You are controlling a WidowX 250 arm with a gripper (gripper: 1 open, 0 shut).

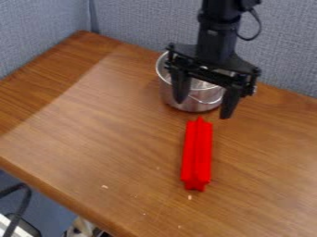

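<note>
My black gripper (203, 94) hangs open over the silver metal pot (170, 91), its fingers reaching down to about the pot's near rim and hiding much of it. A red bar (197, 153) lies lengthwise on the wooden table in front of the pot, below the gripper and apart from it.
The wooden table (93, 130) is clear on the left and right. Its front left edge drops to a dark area with cables (15, 208). Grey fabric walls (124, 28) bound the back.
</note>
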